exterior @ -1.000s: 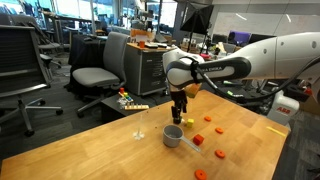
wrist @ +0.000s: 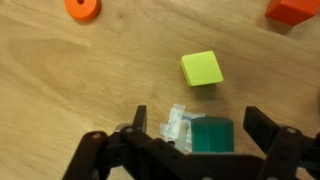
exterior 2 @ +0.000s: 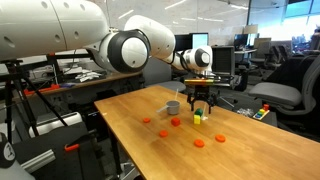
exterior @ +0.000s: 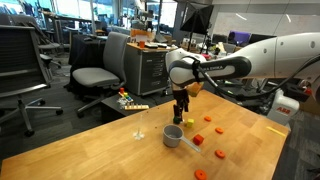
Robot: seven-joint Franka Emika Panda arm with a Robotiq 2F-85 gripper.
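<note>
My gripper is open, its two fingers set well apart at the bottom of the wrist view. A dark green block shows between them, nearer the right finger. Beside it lies a small white piece, partly hidden by the gripper. Farther up in that view sits a yellow-green block, clear of the fingers. In exterior view 2 the gripper points down just above the green block, with the yellow block in front. Whether a finger touches the green block, I cannot tell.
A grey measuring cup stands close to the gripper. A red block and an orange-red disc lie near the wrist view's upper corners. Several red pieces are scattered over the wooden table. Its left part in exterior view 1 is clear.
</note>
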